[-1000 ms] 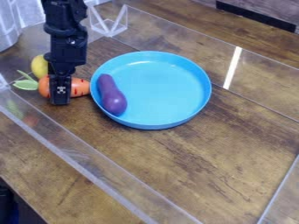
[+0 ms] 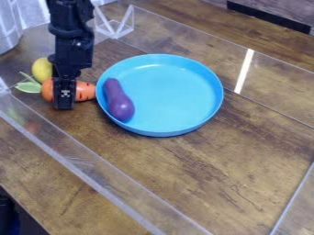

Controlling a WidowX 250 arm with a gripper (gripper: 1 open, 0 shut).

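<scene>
An orange carrot (image 2: 83, 91) with green leaves lies on the wooden table, left of a blue plate (image 2: 172, 101). My black gripper (image 2: 64, 92) comes down over the carrot from above and is shut on it. A purple eggplant (image 2: 117, 101) lies inside the plate on its left side. A yellow object (image 2: 42, 69) sits just behind the carrot, partly hidden by the gripper.
A pale grey-white cloth hangs at the far left corner. A clear plastic strip runs diagonally across the lower left. The table (image 2: 221, 184) is clear to the right and front of the plate.
My gripper has shifted very slightly at the carrot; the plate and eggplant have not moved.
</scene>
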